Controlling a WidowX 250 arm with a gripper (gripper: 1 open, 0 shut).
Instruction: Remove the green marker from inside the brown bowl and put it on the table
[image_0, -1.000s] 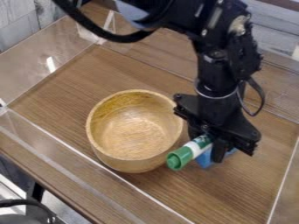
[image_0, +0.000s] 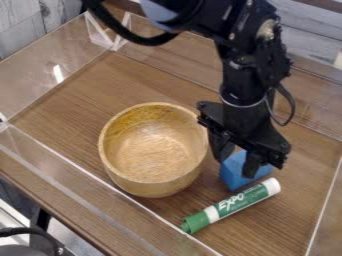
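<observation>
The green marker (image_0: 231, 206), with a white label and a white end, lies on the table in front of the brown bowl, towards its right. The bowl (image_0: 110, 160) stands upright and nothing shows inside it. My black gripper (image_0: 249, 158) is above and behind the marker, just right of the bowl's rim. Its fingers look spread, clear of the marker, so it appears open.
A blue object (image_0: 238, 170) is partly hidden below and behind the gripper. Bare wooden table (image_0: 107, 85) stretches to the left and back. Clear low walls (image_0: 67, 165) edge the surface.
The marker, held tilted at the gripper before, now lies on the table, lower and further right. The gripper has shifted slightly up and left.
</observation>
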